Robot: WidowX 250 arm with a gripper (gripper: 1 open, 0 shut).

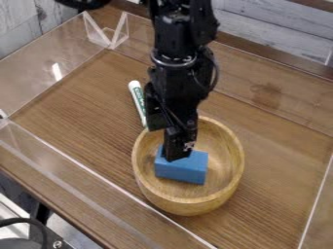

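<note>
My black gripper [174,131] hangs down from the top middle over a round wooden bowl [224,185], its fingertips just above and partly in front of a blue block [182,171] lying inside. The fingers are open; whether the lowest tip touches the block is unclear. A white marker-like stick [138,101] lies outside the bowl, at its upper left.
The wooden tabletop [65,117] is clear to the left and right. Clear plastic edges run along its sides, a clear bracket stands at the back left, and a black cable lies at the bottom left.
</note>
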